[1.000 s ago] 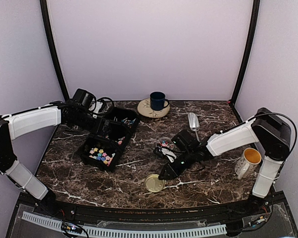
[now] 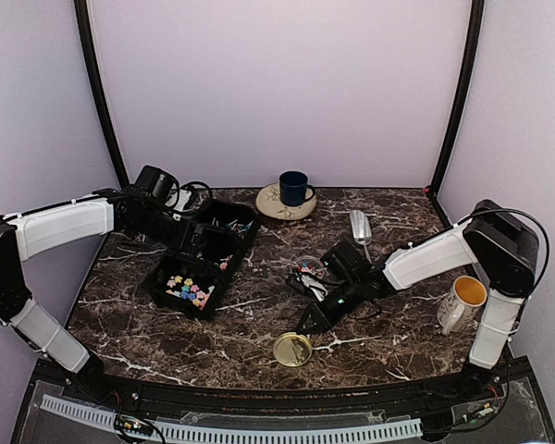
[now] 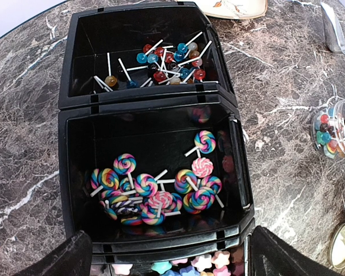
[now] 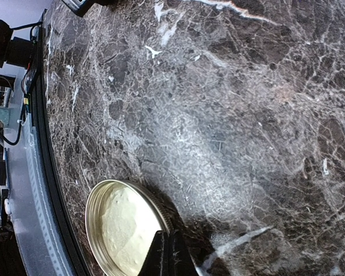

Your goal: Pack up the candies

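A round gold lid is held tilted by its rim in my right gripper, just over the dark marble table near the front, its hollow side up. At its rim is my right gripper, shut, fingertips touching the edge; the thin rim is between them. The clear jar holds mixed candies and has no lid on it; in the top view the right arm partly covers the jar. My left gripper is open and empty above the black bins. These hold ball lollipops, swirl lollipops and star candies.
A dark blue mug stands on a pale plate at the back. The metal scoop lies right of it. Far right is a white mug with an orange inside. Front left of the table is clear.
The gold lid has shifted slightly toward the front and right, and its face catches the light differently. My right gripper has barely moved, and the left arm has stayed still.
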